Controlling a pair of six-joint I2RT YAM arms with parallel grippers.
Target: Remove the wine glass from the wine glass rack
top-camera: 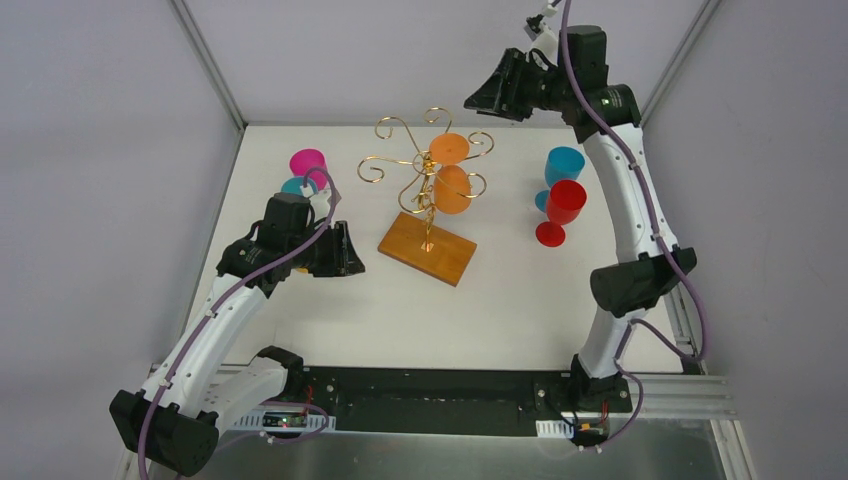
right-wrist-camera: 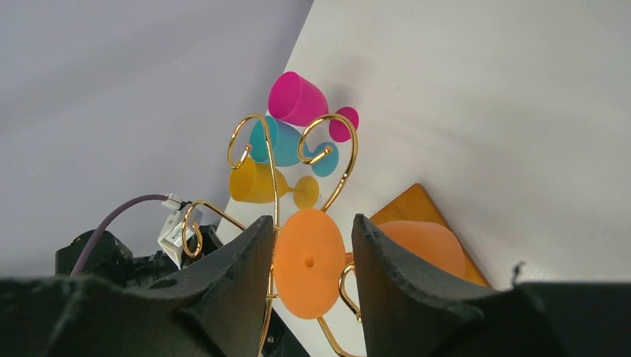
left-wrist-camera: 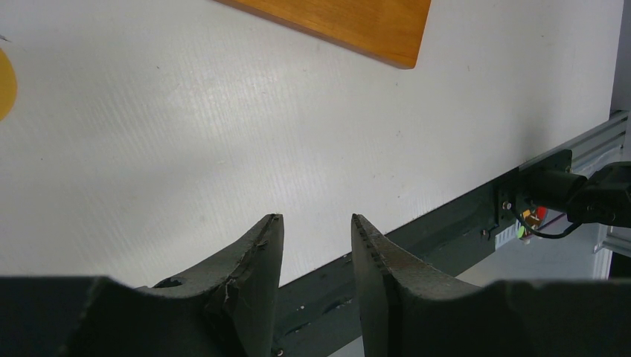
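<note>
The gold wire rack (top-camera: 424,200) with curled arms rises from a wooden base (top-camera: 428,248) mid-table. An orange wine glass hangs on it, its round foot (top-camera: 449,149) on top and its bowl (top-camera: 453,189) below. Beyond the table's back edge, high up, my right gripper (top-camera: 484,106) is clear of the rack. Seen from the right wrist, the orange foot (right-wrist-camera: 309,264) appears between the fingers but farther off; nothing is gripped, and the fingers are parted. My left gripper (top-camera: 357,264) hovers open and empty, left of the wooden base.
Pink (right-wrist-camera: 298,100), blue (right-wrist-camera: 275,141) and yellow (right-wrist-camera: 255,181) glasses lie at the left of the table. At the right stand a red glass (top-camera: 566,201) and a blue glass (top-camera: 565,164). The front of the table is clear.
</note>
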